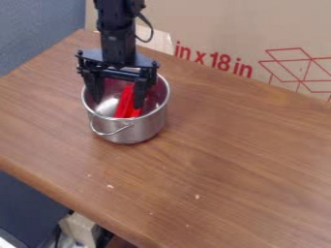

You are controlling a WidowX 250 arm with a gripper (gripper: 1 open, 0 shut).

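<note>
My black gripper [118, 91] hangs open over a silver metal pot [126, 129] with a wire handle, its fingertips down inside the rim. A red object [127, 103] stands or leans in the pot between the fingers, partly hidden by the gripper. Whether the fingers touch it I cannot tell.
The pot is on the left part of a wooden table [226, 174], whose right and front are clear. A cardboard box [246, 39] with red print stands along the back. The table's left edge drops to a dark blue-grey area.
</note>
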